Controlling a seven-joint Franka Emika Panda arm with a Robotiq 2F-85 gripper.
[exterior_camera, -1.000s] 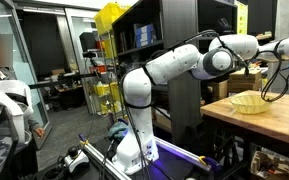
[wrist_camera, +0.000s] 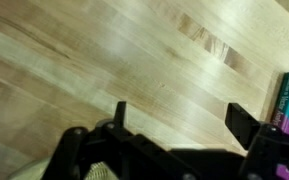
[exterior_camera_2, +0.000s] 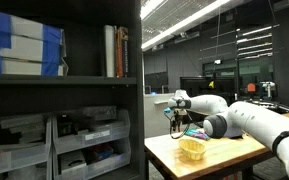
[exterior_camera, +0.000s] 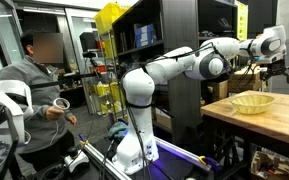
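Note:
My gripper is open over bare wooden tabletop (wrist_camera: pixel 134 70), with its two fingers wide apart and nothing between them. At the right edge of the wrist view lies a book (wrist_camera: pixel 288 104) with a teal and purple cover, partly cut off. A pale yellow bowl or basket (exterior_camera: pixel 252 103) stands on the table, with the arm's end raised above and beyond it. The same basket (exterior_camera_2: pixel 192 149) appears at the table's near side in exterior view 2. Only a sliver of its woven rim shows low in the wrist view, mostly behind the gripper.
Tall dark shelving (exterior_camera_2: pixel 94 97) with several bins stands beside the table. Cardboard boxes (exterior_camera: pixel 221 88) sit behind the table. A standing person (exterior_camera: pixel 39 90) is at the far left. Much of the tabletop under the gripper is clear.
The arm's end has come back leftward and into view from the right edge, now nearer the basket. The person has shifted rightward. The basket has stayed in place.

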